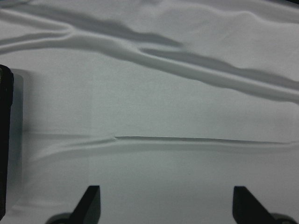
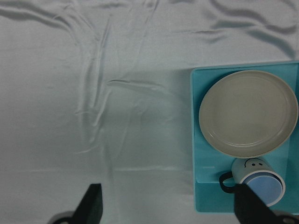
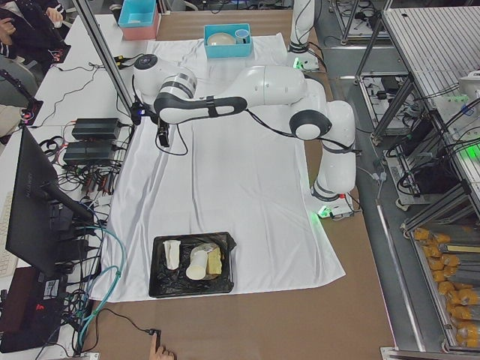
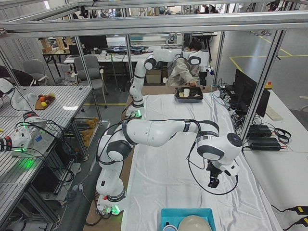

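Both arms reach over a white cloth (image 3: 225,187). My left gripper hangs over bare cloth, fingers wide apart and empty; a dark edge shows at the left of its view. My right gripper is open and empty above cloth, beside a blue bin (image 2: 201,186) holding a beige plate (image 2: 247,112) and a smiley mug (image 2: 264,186) standing upright near its lower end. A black tray (image 3: 161,277) at one end of the cloth holds a white item (image 3: 172,253), a cream cup-like object (image 3: 197,266) and a yellow item (image 3: 214,261).
Monitor (image 3: 37,210), boxes and tangled cables line one side of the cloth. Metal frame posts and a steel table (image 3: 420,45) stand around it. A person's hand (image 3: 161,352) is at a brown board's near edge. The middle of the cloth is clear.
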